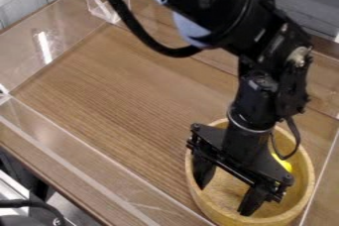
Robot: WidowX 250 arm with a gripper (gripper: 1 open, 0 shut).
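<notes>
My gripper (pixel 228 182) reaches down into a round tan wooden bowl (pixel 302 190) at the lower right, its black fingers apart and open. A yellow object (pixel 282 165) in the bowl is mostly hidden behind the gripper.
The wooden table top (pixel 106 91) is clear to the left and behind the bowl. Clear plastic rails run along the left and front edges. A dark cable lies at the lower left.
</notes>
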